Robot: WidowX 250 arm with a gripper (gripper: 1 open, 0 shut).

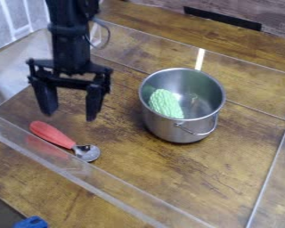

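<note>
My gripper point(65, 93) hangs over the left of the wooden table, blurred, with its fingers apart and nothing visible between them. Below it lies a scoop with a red handle point(51, 134) and a metal head point(86, 152). To the right stands a steel pot point(195, 120) with a pale green ribbed object point(166, 103) inside.
A blue object point(29, 222) sits at the bottom left corner, outside the clear barrier point(109, 191) along the front. The table point(228, 178) is bare to the right of and in front of the pot. Clear edging also runs along the left and right.
</note>
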